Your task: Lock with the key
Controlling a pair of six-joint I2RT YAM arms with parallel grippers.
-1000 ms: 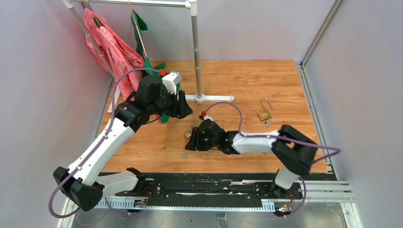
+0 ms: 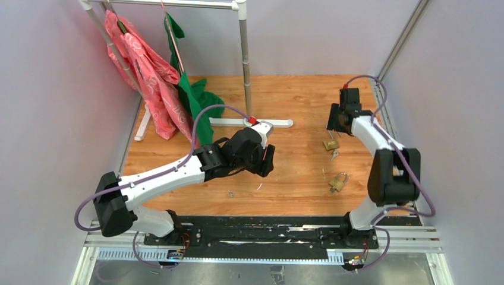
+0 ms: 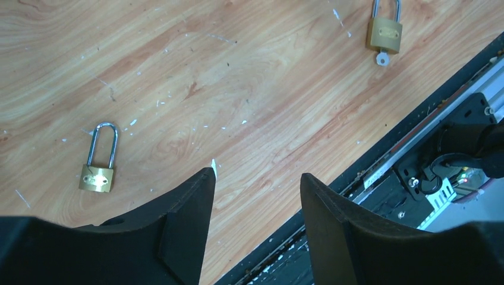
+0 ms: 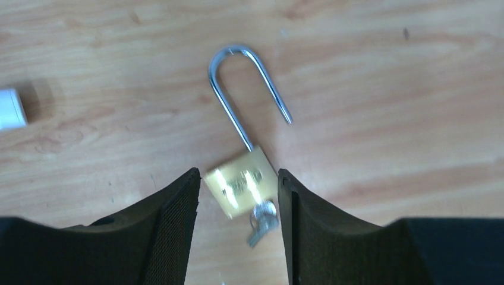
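Observation:
An unlocked brass padlock [image 4: 238, 185], its long shackle swung out, lies under my right gripper, with keys [image 4: 264, 221] at its lower end; it also shows in the top view [image 2: 330, 145]. My right gripper stands open, empty. My left gripper is open and empty over the wood. In the left wrist view, one padlock [image 3: 95, 177] lies at left with no key visible, and another padlock [image 3: 383, 32] at upper right has a key [image 3: 382, 59] at its base; the latter is at front right in the top view [image 2: 336, 184].
A clothes rack [image 2: 246, 71] with pink [image 2: 145, 83] and green cloths [image 2: 202, 101] stands back left. A small loose metal piece [image 2: 231, 194] lies near the front edge. Walls bound the wooden board [image 2: 297, 95]; its middle back is fairly clear.
My right arm has swung from the front middle to the back right, over the unlocked padlock. My left gripper has moved right and toward the front.

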